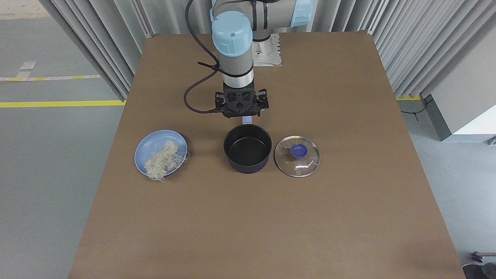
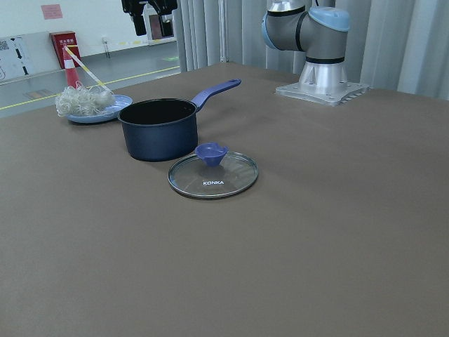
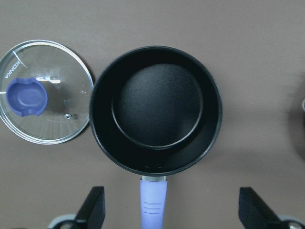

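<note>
A dark saucepan (image 1: 247,148) with a purple handle (image 3: 153,202) stands empty mid-table. Beside it, on the right in the front view, lies a glass lid (image 1: 304,165) with a blue knob (image 1: 298,150). On the other side a blue plate (image 1: 151,144) holds a heap of white noodles (image 1: 162,162). My gripper (image 1: 241,113) hangs above the handle end of the saucepan; in the wrist view its two fingers are wide apart on either side of the handle, open and empty.
The brown table (image 1: 265,218) is otherwise clear in front and at both sides. The arm's base plate (image 1: 267,58) is at the back; grey curtains stand behind.
</note>
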